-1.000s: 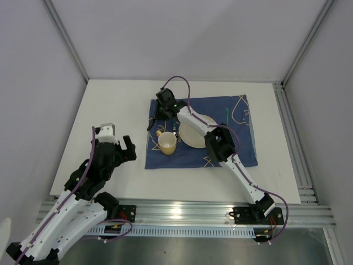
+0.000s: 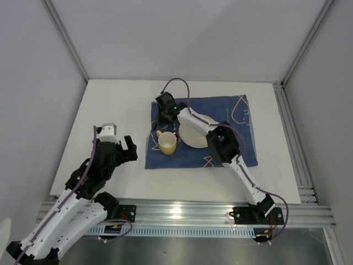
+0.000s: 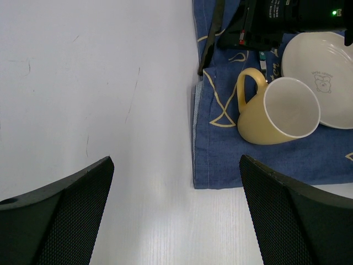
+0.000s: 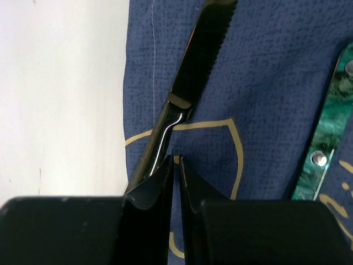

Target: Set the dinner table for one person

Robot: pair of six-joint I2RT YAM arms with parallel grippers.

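A dark knife (image 4: 197, 61) lies slantwise along the left edge of the blue placemat (image 2: 187, 161). My right gripper is shut to a narrow gap, low over the mat. No knife shows in that gap; the handle passes along the left finger, partly hidden by it. Whether they touch, I cannot tell. The white plate (image 2: 194, 136) sits mid-mat, partly under the right arm. A cream mug stands upright at the mat's near left. One green-handled utensil (image 4: 328, 124) lies between knife and plate. My left gripper is open and empty, left of the mat.
Another green utensil (image 2: 227, 114) rests right of the plate. Bare white table (image 2: 121, 99) surrounds the mat, with free room to the left and right. A metal rail (image 2: 176, 208) runs along the front edge.
My right gripper missed the dark knife: its fingers closed beside the handle, not around it. The left arm has hardly moved.
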